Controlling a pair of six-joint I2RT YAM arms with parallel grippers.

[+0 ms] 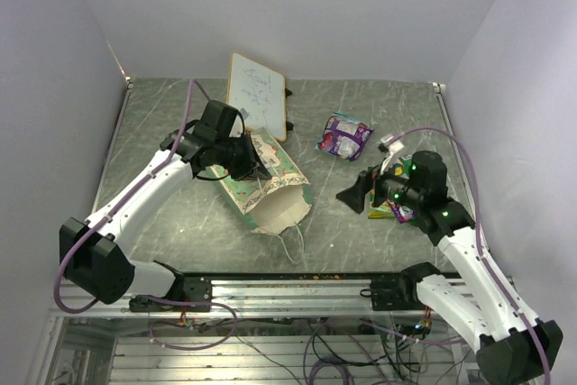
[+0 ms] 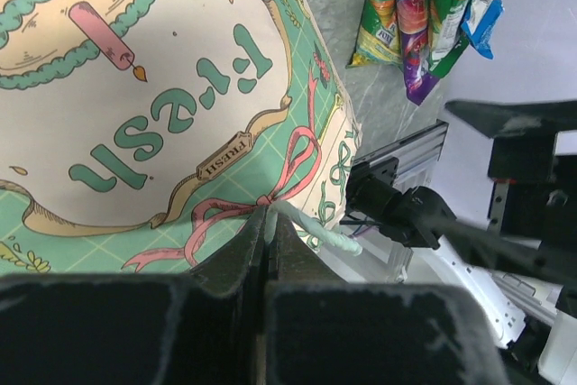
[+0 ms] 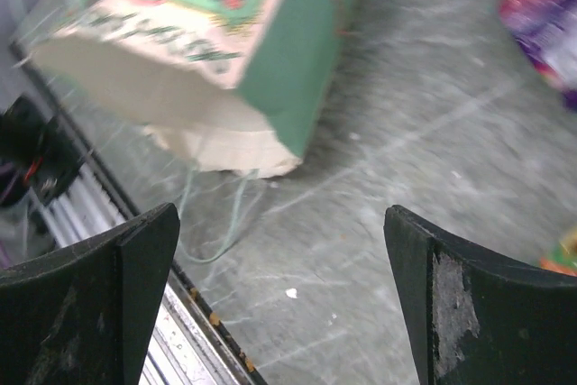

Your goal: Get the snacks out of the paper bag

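The paper bag (image 1: 252,187) lies on its side, its mouth facing the front right, pale inside (image 3: 207,132). My left gripper (image 1: 257,169) is shut on the bag's cord handle (image 2: 325,232) over the printed upper face. A purple snack pack (image 1: 345,137) lies behind, right of the bag; several green, yellow and purple packs (image 1: 401,211) lie at the right, partly hidden by my right arm. My right gripper (image 1: 361,185) stands open and empty between the bag and that pile, facing the bag's mouth (image 3: 270,146). The bag's deeper inside is hidden.
A whiteboard (image 1: 257,87) stands behind the bag. Grey table surface (image 1: 334,241) is clear at front centre and at the left. Walls close in the back and sides; a metal rail runs along the front edge.
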